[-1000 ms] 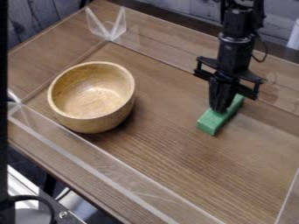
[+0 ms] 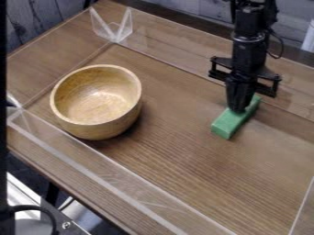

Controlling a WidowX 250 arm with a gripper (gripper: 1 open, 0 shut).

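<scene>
A green block [image 2: 230, 122] lies on the wooden table at the right of centre, long side running from near-left to far-right. The black gripper [image 2: 243, 92] stands over its far end, fingertips low at the block's top, hiding part of it. Whether anything is between the fingertips cannot be made out.
A wide tan bowl [image 2: 95, 101] sits at the left of the table [image 2: 172, 184]. The front and middle of the table are clear. A dark cable lies at the lower left edge.
The gripper has shifted slightly to the right. The green block has moved a little to the right with its near end still toward the lower left.
</scene>
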